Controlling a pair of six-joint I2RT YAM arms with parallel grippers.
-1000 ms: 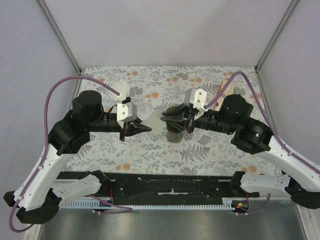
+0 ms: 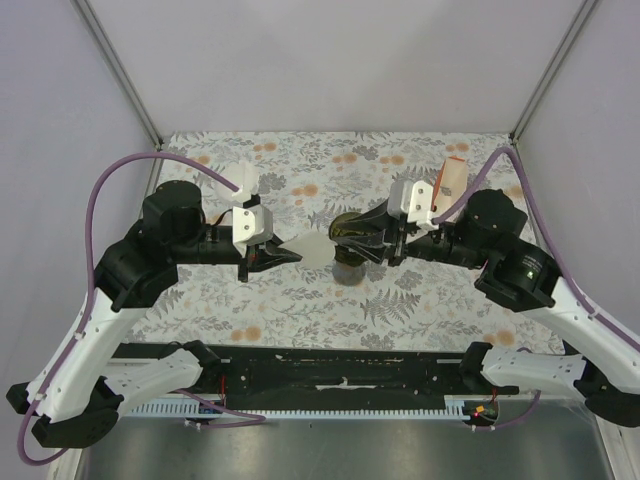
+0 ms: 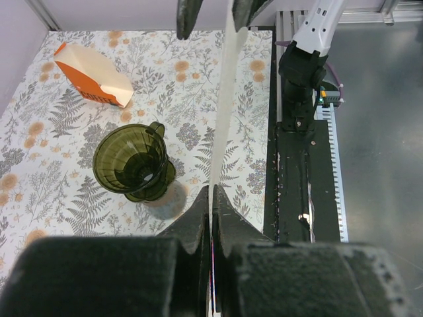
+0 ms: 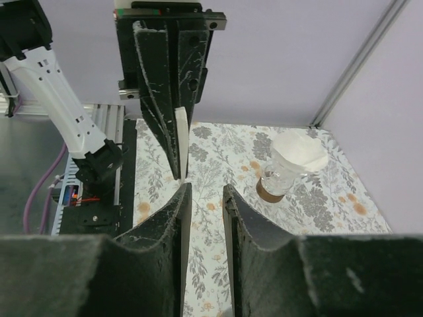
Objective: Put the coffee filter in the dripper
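A white paper filter (image 2: 310, 250) is pinched in my left gripper (image 2: 287, 256), seen edge-on as a thin strip (image 3: 221, 125) in the left wrist view, reaching up between the fingertips of my right gripper (image 2: 347, 243). My right gripper stands open beside the paper's far end. The dark olive dripper (image 3: 129, 158) sits on a glass vessel, below and behind the filter, partly hidden by my right gripper in the top view.
An orange-and-white packet (image 3: 92, 72) lies at the right back. A glass with white filters (image 4: 277, 172) stands at the left back. The front mat is clear apart from the arms.
My right gripper has moved to the right, and the filter's far end now stands more toward the right. The left arm has stayed in place.
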